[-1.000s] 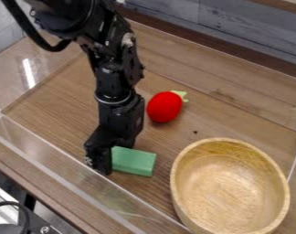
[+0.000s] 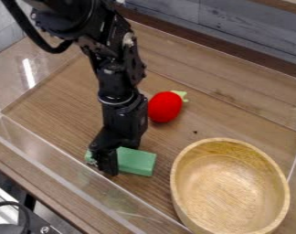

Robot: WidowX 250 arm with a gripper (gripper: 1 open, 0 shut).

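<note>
My black arm reaches down from the top left, and its gripper (image 2: 114, 155) stands open low over a flat green block (image 2: 137, 163) near the front edge. The fingers are around or on the block's left part, which they partly hide; whether they touch it is hard to tell.
A red tomato-like object (image 2: 165, 107) with a small pale green piece behind it lies right of the arm. A large wooden bowl (image 2: 230, 187) fills the front right. A clear ledge runs along the front left. The back of the wooden surface is free.
</note>
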